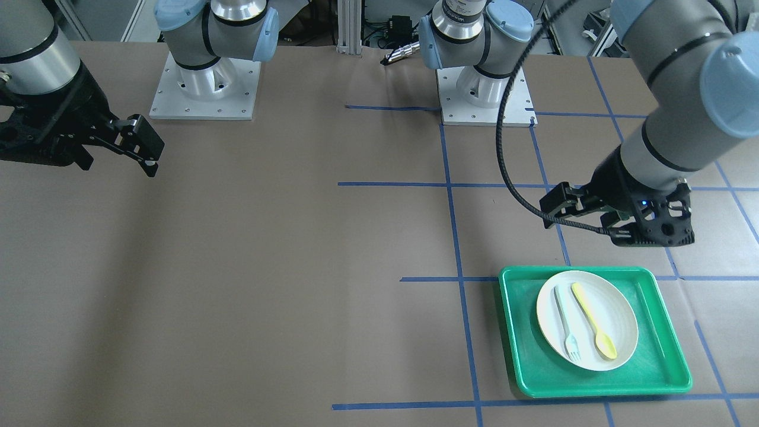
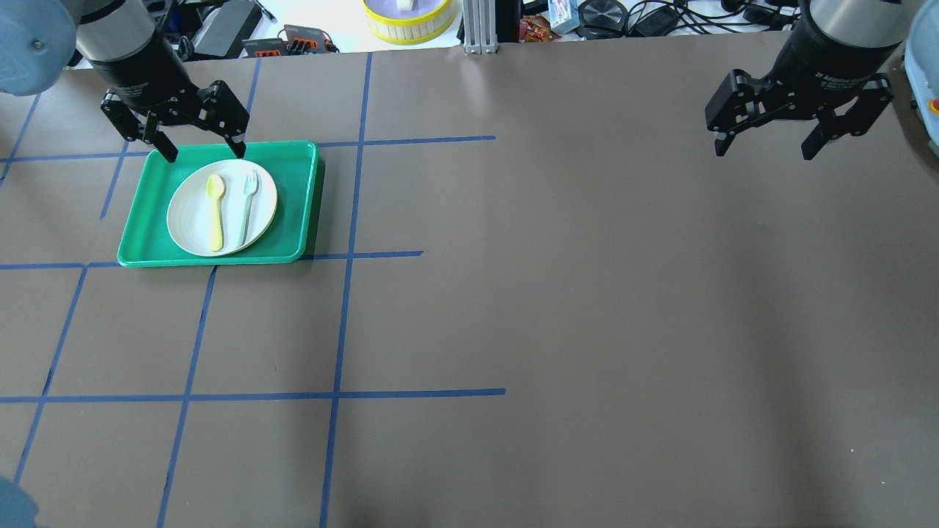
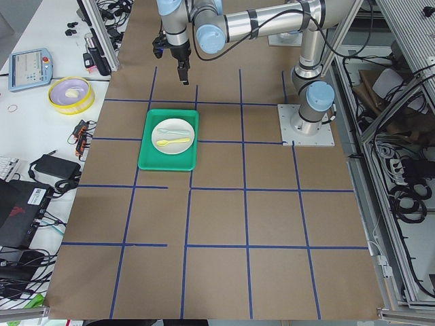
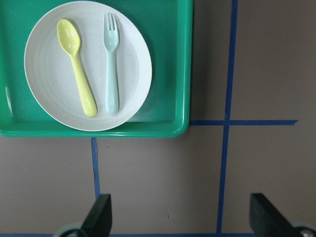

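A green tray (image 1: 523,363) holds a white plate (image 2: 189,220), on which lie a yellow spoon (image 4: 79,74) and a pale blue fork (image 4: 111,74), side by side. My gripper (image 2: 204,154) hangs above the table near the tray, higher than the plate, with its two fingers wide apart and nothing between them. In the left wrist view the fingertips sit at the bottom corners, below the tray's edge, with bare table between them.
A second arm's gripper (image 2: 764,141) hangs at the other side of the table. The taped table (image 1: 299,284) is clear around the tray. A thick cable (image 1: 505,156) runs along my arm.
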